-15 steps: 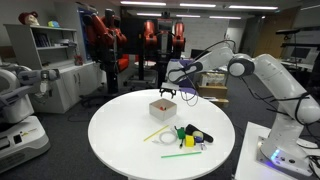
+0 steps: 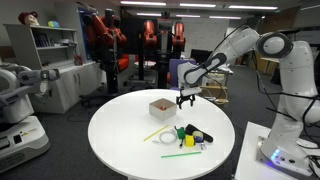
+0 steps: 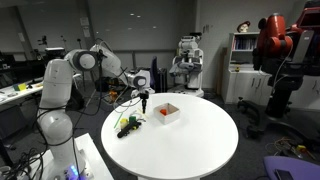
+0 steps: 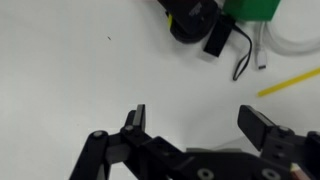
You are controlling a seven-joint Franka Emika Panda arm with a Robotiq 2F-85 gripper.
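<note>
My gripper (image 2: 183,101) hangs above the white round table, just right of an open cardboard box (image 2: 165,105) in the first exterior view. In the wrist view its two dark fingers stand wide apart, with only bare table between them. Inside the box lies something red (image 3: 165,113). Nearer the table's front right edge sit a green block (image 2: 181,132), a yellow block (image 2: 187,142) and a long black object (image 2: 203,132). The wrist view shows the green block (image 4: 252,9) and a black item (image 4: 192,18) along its top edge.
A white cable loop (image 2: 168,139), a yellow stick (image 4: 288,83) and a green stick (image 2: 181,155) lie around the blocks. The table's left half (image 2: 115,130) is bare. Box edge shows low in the wrist view, partly behind the gripper.
The arm has drawn back from beyond the box toward its base, and the gripper has come level and nearer, to the right of the box. The objects on the table look unmoved.
</note>
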